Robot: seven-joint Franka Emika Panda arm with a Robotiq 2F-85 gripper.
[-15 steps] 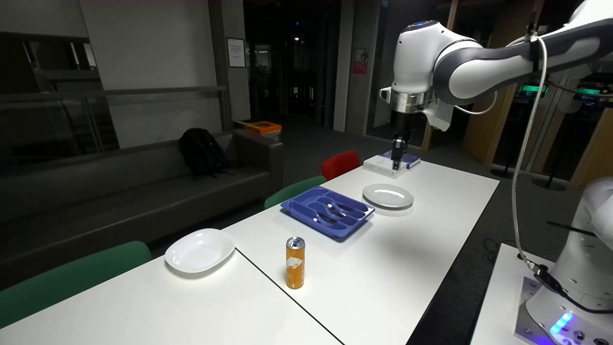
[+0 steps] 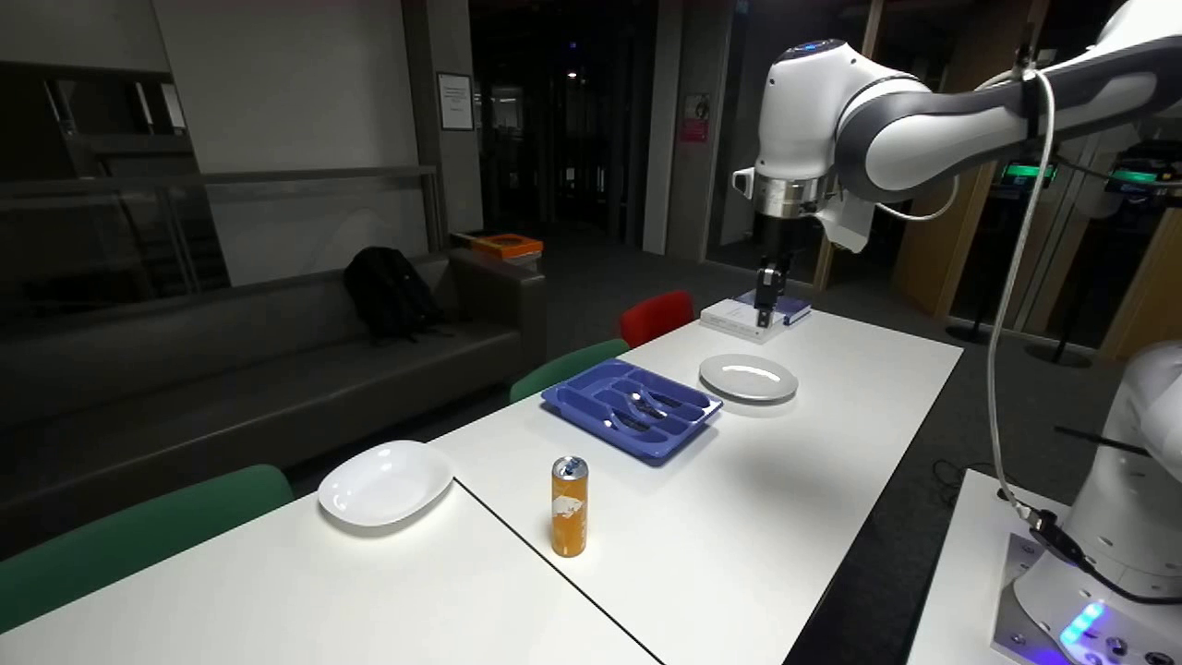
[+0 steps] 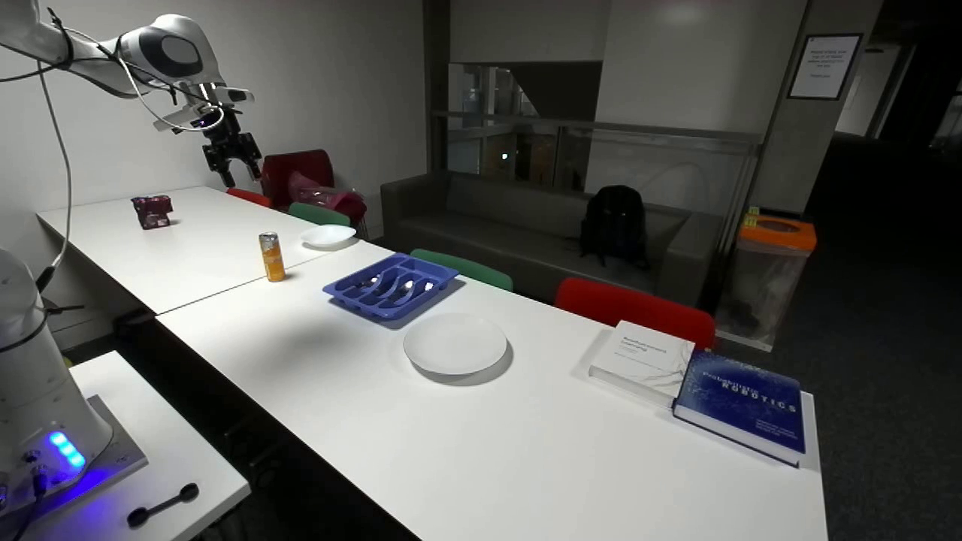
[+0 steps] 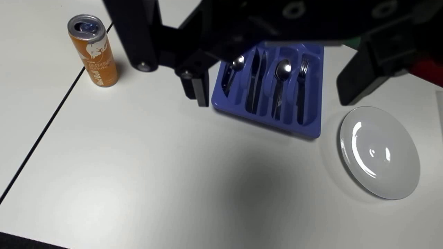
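My gripper is open, its two fingers wide apart and nothing between them. In exterior view 2 the gripper hangs high over the table, pointing down. Beyond the fingers in the wrist view lies a blue cutlery tray with knives, spoons and a fork in its compartments. An orange drink can stands upright to the left of the tray, close to the table seam. To the tray's right is a round light-grey plate, empty. A white bowl-like dish sits left of the can in exterior view 1.
Two books, one white and one blue, lie at one table end. A dark red packet stands towards the other end. Chairs line the sofa side. The table's near side is bare.
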